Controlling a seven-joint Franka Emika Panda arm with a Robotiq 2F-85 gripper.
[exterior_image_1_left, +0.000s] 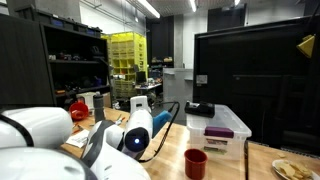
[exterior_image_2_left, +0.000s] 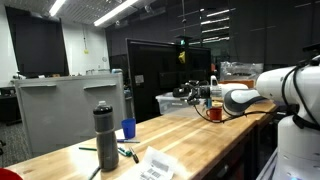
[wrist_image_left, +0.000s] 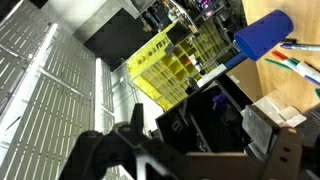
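Two dark fingers of my gripper stand wide apart in the wrist view, with nothing held between them. Beyond them, at the upper right, a blue cup is on the wooden table with several pens beside it. From the second exterior view, the blue cup stands on the far side of the table, well away from my arm. A red cup is on the table to the right of the arm in the first exterior view. The arm's body largely hides the gripper there.
A lidded clear bin with a black item on top stands behind the red cup. A plate of food is at the right. A dark bottle and a sheet of printed paper occupy the table's near-left part; its middle is mostly clear.
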